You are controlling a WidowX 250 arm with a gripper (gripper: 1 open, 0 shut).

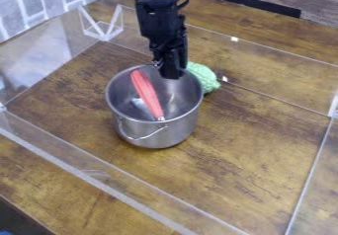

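Note:
A steel pot (154, 127) with a wire handle stands on the wooden table, holding a red elongated object (146, 93) and something small and white. The black gripper (171, 71) is over the pot's back rim, shut; what is between its fingers is too dark to tell clearly. A green textured object (204, 77) lies behind the pot on the right, partly hidden.
The wooden table (251, 170) is clear to the right and front. Clear edges or panels run along the left and right sides, and a white frame-like fixture stands at the back left.

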